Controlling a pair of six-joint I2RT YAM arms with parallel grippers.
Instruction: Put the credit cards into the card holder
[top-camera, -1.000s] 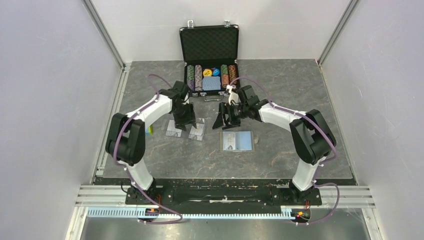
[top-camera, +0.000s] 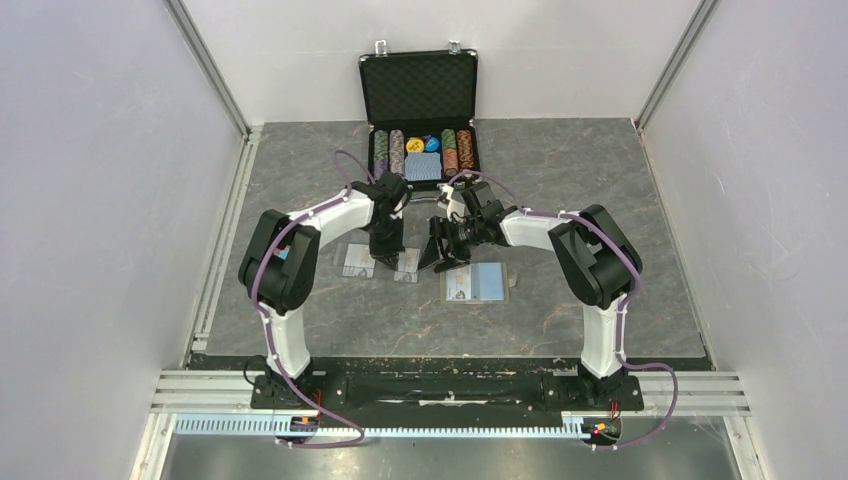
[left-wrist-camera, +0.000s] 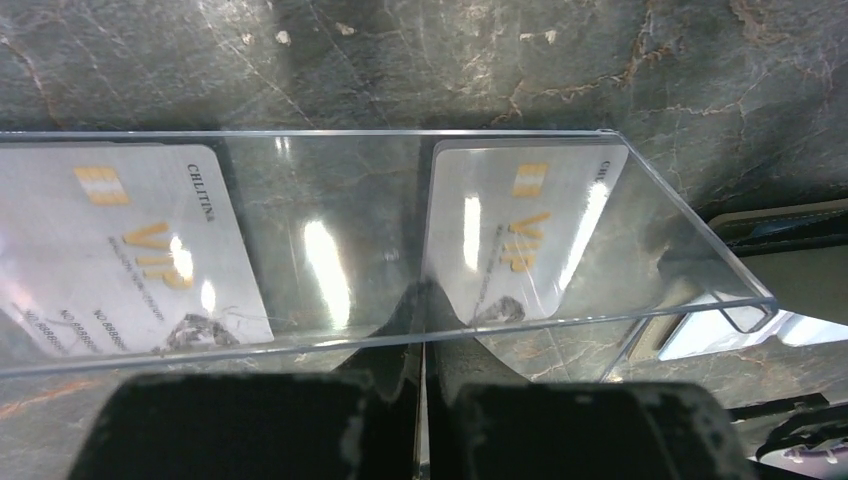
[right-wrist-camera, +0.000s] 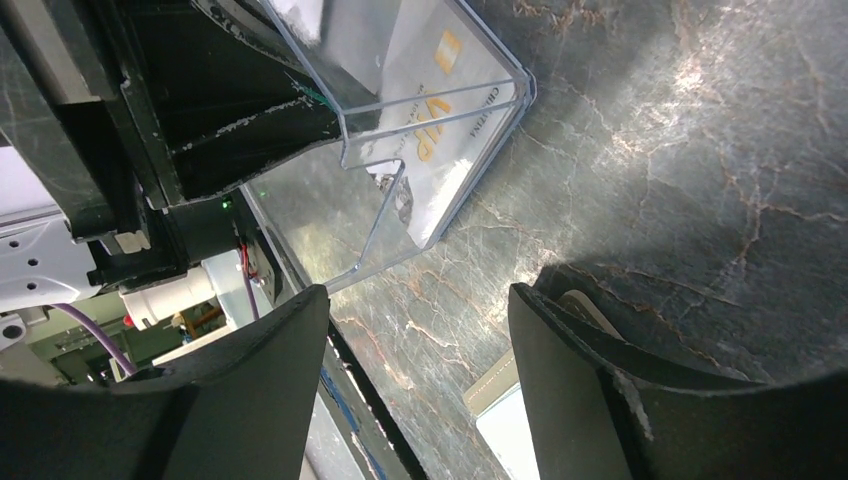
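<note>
A clear acrylic tray (left-wrist-camera: 330, 275) holds two stacks of grey cards, one at left (left-wrist-camera: 130, 250) and one at right (left-wrist-camera: 520, 220). My left gripper is shut at the tray's near side, between the stacks; no card shows held in it. My right gripper stands part open to the right of the tray, nothing visible between its fingers, with the tray's end ahead of it. The open card holder (top-camera: 485, 282), with a card in one side and a pale blue inside, lies below the right gripper in the top view.
An open case of poker chips (top-camera: 420, 90) stands at the back middle. Grey table top (top-camera: 560, 160) is clear at the back right and along the front. White walls bound both sides.
Both arms have shifted inward since a second ago. The left gripper and the tray with its cards have moved rightward, toward the right gripper.
</note>
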